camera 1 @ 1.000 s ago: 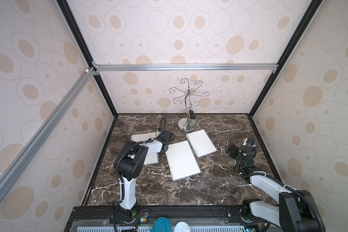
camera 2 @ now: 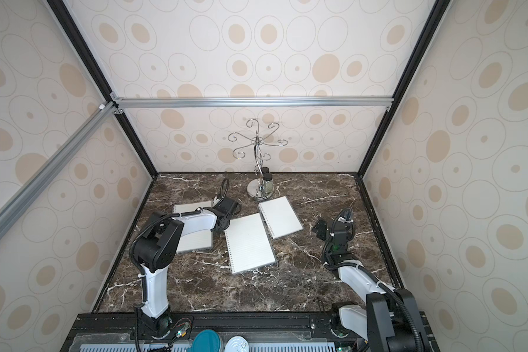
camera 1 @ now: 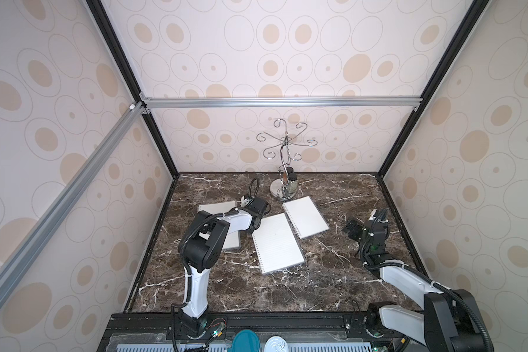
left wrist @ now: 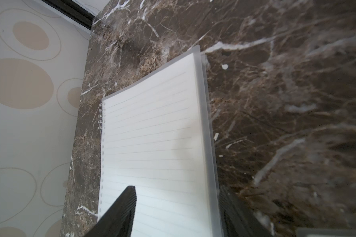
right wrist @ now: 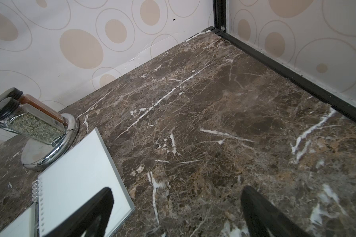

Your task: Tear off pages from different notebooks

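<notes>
Three spiral notebooks lie open to blank or lined pages on the dark marble table: the left notebook (camera 1: pixel 232 240), the middle notebook (camera 1: pixel 275 243) and the right notebook (camera 1: pixel 305 217). My left gripper is over the left notebook's right edge in its wrist view. Its fingers (left wrist: pixel 123 209) stand part way apart, and I see no page clearly pinched between them; the lower part of the fingers is out of frame. The arm covers part of the left notebook from above. My right gripper is wide open and empty, right of the notebooks.
A chrome rack (camera 1: pixel 285 140) with spice jars (right wrist: pixel 39 126) stands behind the right notebook. Bare marble (camera 1: pixel 328 270) is free in front and to the right. Walls enclose the back and sides.
My left arm has shifted slightly to the right, its wrist now nearer the middle notebook's upper edge. The right arm and the middle and right notebooks have not moved.
</notes>
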